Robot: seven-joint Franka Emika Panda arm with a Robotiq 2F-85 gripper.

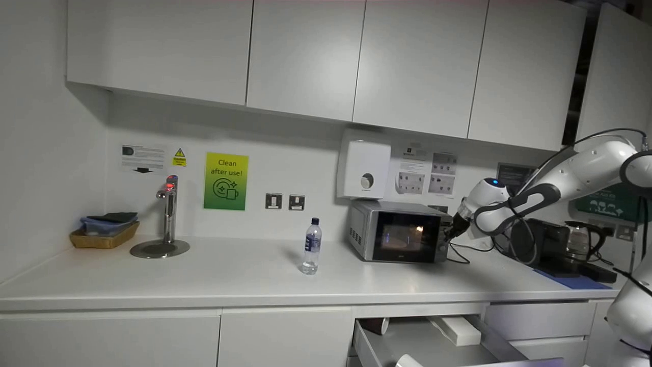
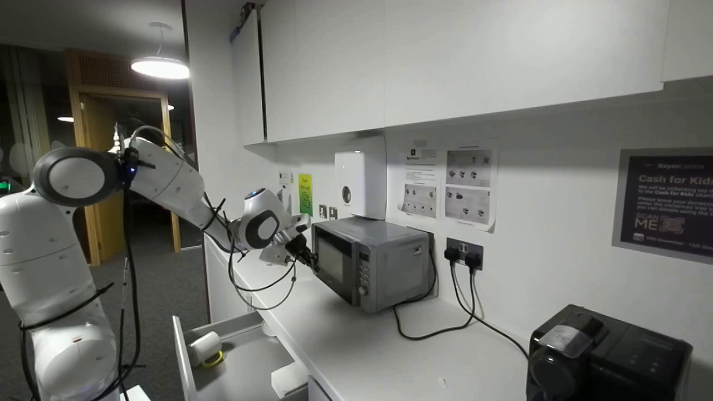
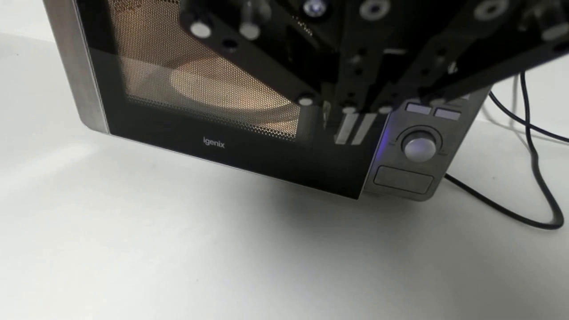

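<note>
The grey microwave (image 1: 400, 232) stands on the counter with its door closed. Light glows behind the window (image 3: 229, 80). In the wrist view, the silver dial (image 3: 419, 146) shows on the control panel at the right. My gripper (image 2: 313, 263) is right at the microwave's front; whether it touches cannot be told. From the wrist, the dark gripper overlaps the boundary between door and panel, above and left of the dial. Its fingers are shut, with nothing seen between them. The pale strips in front of the door are their tips.
A water bottle (image 1: 311, 246) stands left of the microwave. Below the counter, an open drawer (image 2: 244, 364) holds a white mug (image 2: 205, 348) and a white box (image 1: 455, 330). Black cables (image 2: 434, 335) trail behind the microwave. A coffee machine (image 2: 608, 354) sits farther right. The counter between the tap and the bottle is clear.
</note>
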